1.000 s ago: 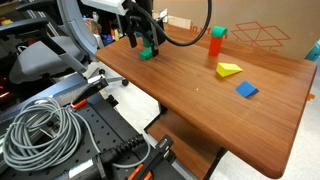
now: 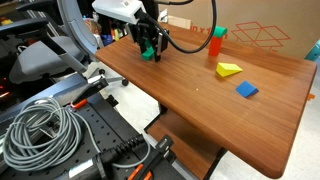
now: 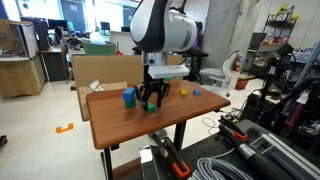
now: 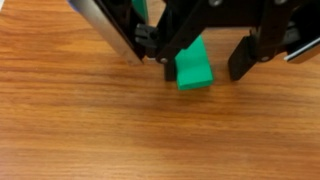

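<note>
At the far left end of the table in exterior view 1 sits a green block (image 2: pixel 149 52), partly covered by my gripper (image 2: pixel 152 45). From the wrist view, the green block (image 4: pixel 195 72) lies between the dark fingers of my gripper. The left finger is close against or beside the block, while a strip of bare wood shows between the block and the right finger. The fingers stand part open around it. In exterior view 2 the green block (image 3: pixel 151 107) shows small under the arm.
A red cylinder (image 2: pixel 215 46) with a green piece on top stands at the table's back edge. A yellow block (image 2: pixel 228 69) and a blue block (image 2: pixel 246 89) lie apart on the wooden table (image 2: pixel 230 120). The table's front right is clear.
My gripper has come down around the green block and covers more of it than about a second ago. The other blocks have stayed put.
</note>
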